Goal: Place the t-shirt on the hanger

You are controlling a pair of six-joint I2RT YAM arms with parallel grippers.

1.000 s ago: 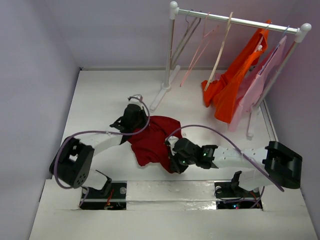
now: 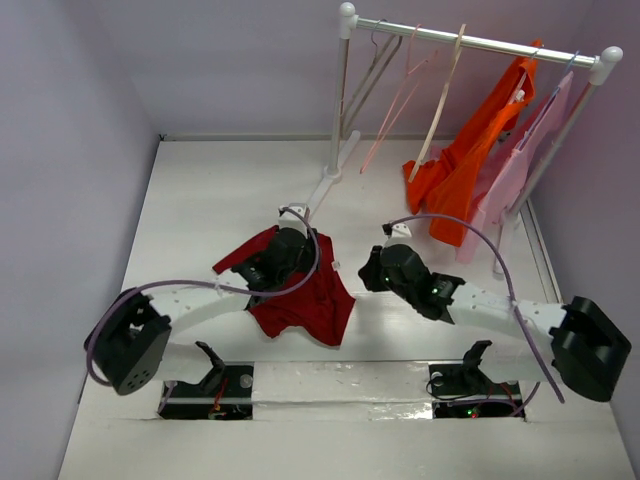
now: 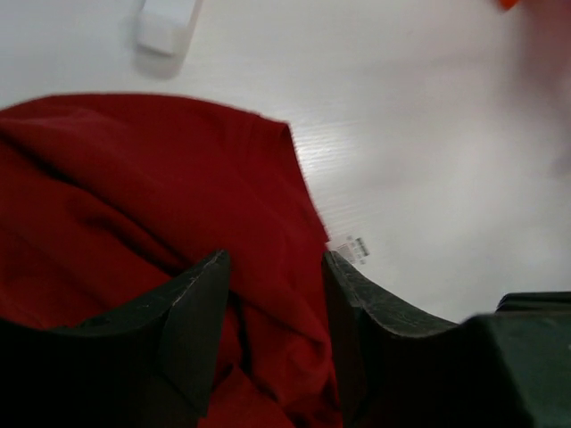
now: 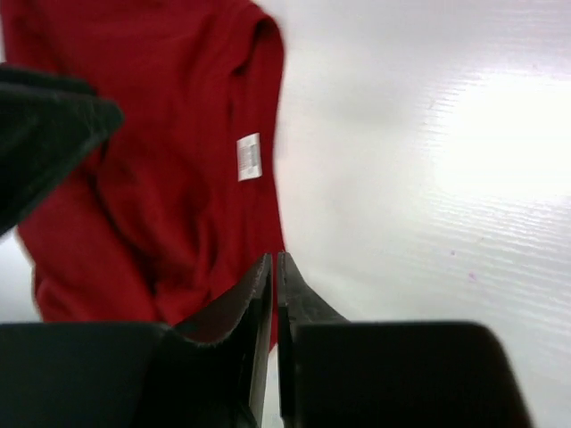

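The dark red t-shirt (image 2: 310, 300) lies crumpled on the table, left of centre, with a small white tag (image 4: 249, 157) on its right edge. Above its upper part is my left gripper, open, with no cloth seen clamped between its fingertips. My right gripper is off to the right of the shirt. Its fingers are nearly together, a thin slit between them and no cloth in it. On the rack at the back hang a pink hanger (image 2: 392, 115), a beige hanger (image 2: 443, 100) and a grey one (image 2: 372, 80), all bare.
The rack's bar (image 2: 490, 43) spans the back right. An orange garment (image 2: 470, 170) and a pink garment (image 2: 510, 190) hang at its right end. A white rack foot (image 2: 325, 187) stands just behind the shirt. Table space at the far left is clear.
The right gripper backed away from the shirt's lower right edge, up and to the right. The shirt had shifted left before that.
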